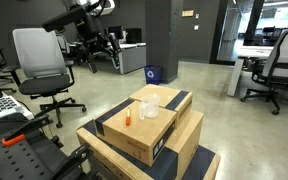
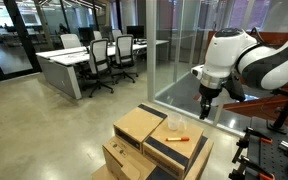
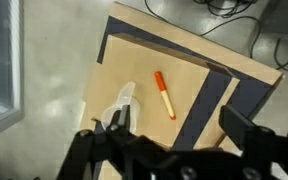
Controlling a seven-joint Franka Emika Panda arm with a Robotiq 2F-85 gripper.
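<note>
An orange-red marker with a pale lower part (image 3: 165, 95) lies on top of a cardboard box (image 1: 156, 132). Beside it on the same box stands a clear cup (image 1: 149, 103), hard to make out against the cardboard; from above, the wrist view shows the cup (image 3: 120, 112) left of the marker. My gripper (image 1: 116, 62) hangs well above the box, toward the upper left in exterior view 1. In the wrist view, its dark fingers (image 3: 87, 150) are spread wide, with nothing held. Exterior view 2 shows the marker (image 2: 177, 139) near the box's front edge.
Several boxes with dark stripes are grouped together on the floor. A black table (image 1: 19, 155) carrying tools stands close by at left. Office chairs (image 1: 280, 68) and a grey pillar (image 1: 158, 35) are farther back. Open floor (image 2: 64, 130) surrounds the boxes.
</note>
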